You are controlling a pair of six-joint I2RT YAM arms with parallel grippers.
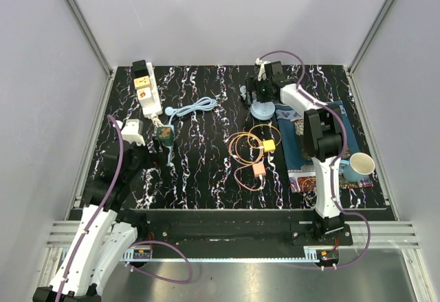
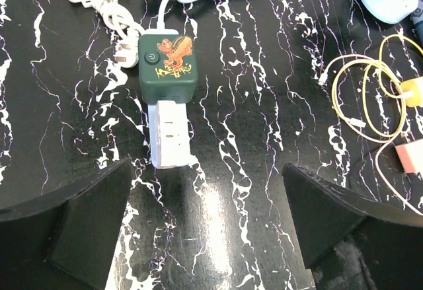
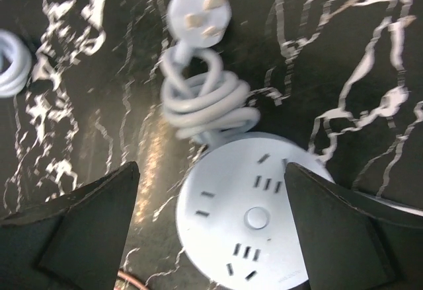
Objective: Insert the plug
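A round white socket disc (image 3: 231, 224) with a coiled cord and three-pin plug (image 3: 199, 14) lies below my right gripper, which is open around the disc's upper area. My left gripper hangs open just short of a small white power strip (image 2: 172, 135) with a green cube adapter (image 2: 166, 72) on its upper end. A white plug (image 2: 127, 53) on a bundled cord lies beside the cube.
A long white strip (image 1: 150, 97) with adapters is at back left. Orange cords with a yellow block (image 1: 269, 146) and pink block (image 1: 258, 169) lie centre. A cloth mat (image 1: 295, 168) and mug (image 1: 354, 168) fill the right.
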